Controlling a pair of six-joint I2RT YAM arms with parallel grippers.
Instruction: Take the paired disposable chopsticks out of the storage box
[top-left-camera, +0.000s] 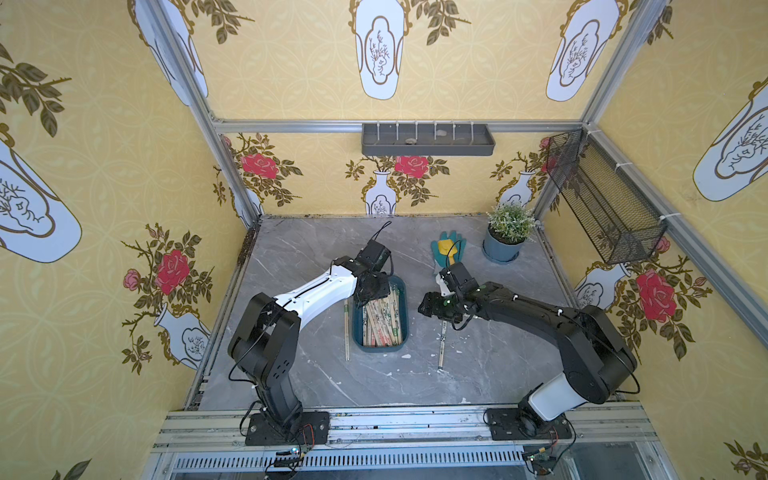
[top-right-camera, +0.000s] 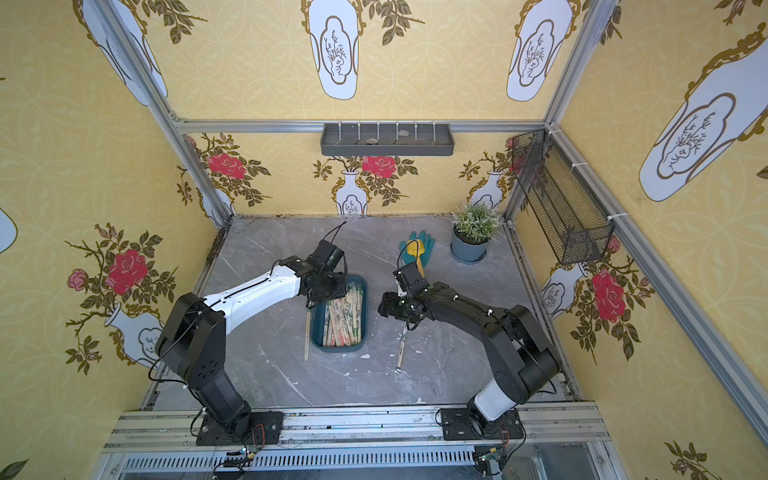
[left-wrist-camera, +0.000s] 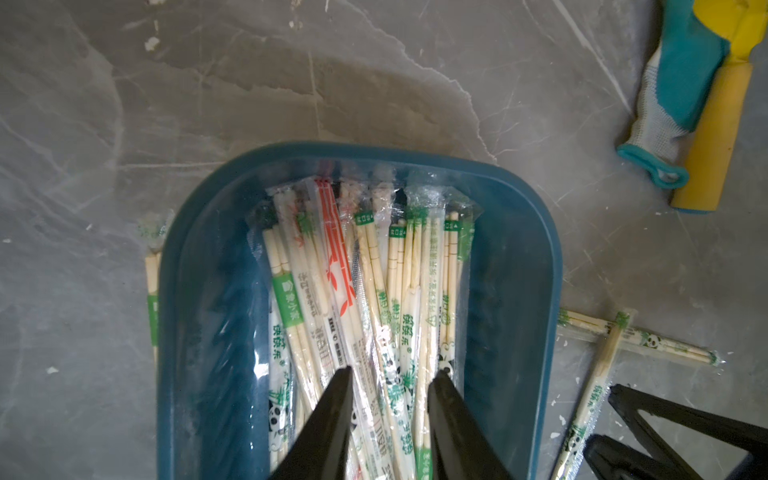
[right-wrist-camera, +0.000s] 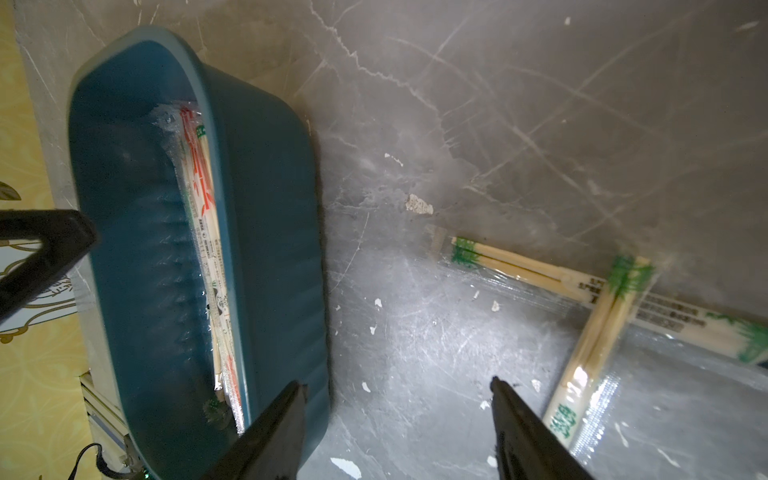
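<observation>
A teal storage box (left-wrist-camera: 552, 264) stands mid-table, filled with paired chopsticks (left-wrist-camera: 368, 320) in clear plastic wrappers, lying lengthwise. Above them in the left wrist view, my left gripper has its fingers part open, with no pack visibly gripped. My right gripper hangs to the right of the box, fingers part open and nothing between them. Beyond it, two wrapped packs lie crossed on the table: one chopstick pack (right-wrist-camera: 588, 352) over another pack (right-wrist-camera: 520, 268). Left of the box lies a further pack (top-left-camera: 347, 332).
Behind my right arm are a teal glove (top-left-camera: 457, 244) and a yellow-handled tool (left-wrist-camera: 716, 132). A potted plant (top-left-camera: 508, 232) stands at the back right, below a wire basket (top-left-camera: 608, 200). The front of the table is mostly bare.
</observation>
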